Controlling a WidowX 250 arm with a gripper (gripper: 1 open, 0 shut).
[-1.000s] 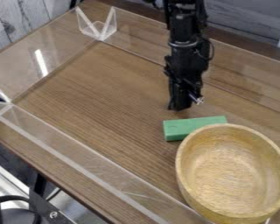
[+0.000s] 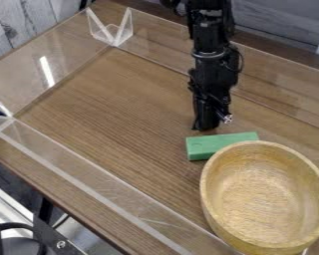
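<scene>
The black gripper (image 2: 207, 122) reaches down from the top centre to the wooden table, just above and behind a green block (image 2: 221, 145). Its tip is low, close to the tabletop. A small pale, shiny bit shows at its right side, too small to identify. Whether the fingers are apart or together is hard to make out against the dark arm.
A large yellow bowl (image 2: 262, 195) stands at the front right, beside the green block. A clear wire-like holder (image 2: 111, 28) is at the back left. The left and middle of the table are bare. Dark cables lie beyond the front-left edge.
The arm and gripper have shifted very slightly in place. The green block and bowl have stayed where they were.
</scene>
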